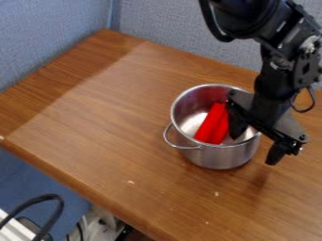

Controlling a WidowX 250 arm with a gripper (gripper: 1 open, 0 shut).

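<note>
A steel pot (205, 159) with a wire handle stands on the wooden table (88, 132), right of centre. A red object (212, 125) lies inside it. My black gripper (255, 136) reaches over the pot's right side from the upper right, with one finger down inside the pot and the other outside it at the right. Whether anything is between the fingers is hard to tell.
The left half of the table is clear. Blue-grey padded walls (51, 28) stand behind. Cables and pale hardware lie below the table's front edge at the lower left.
</note>
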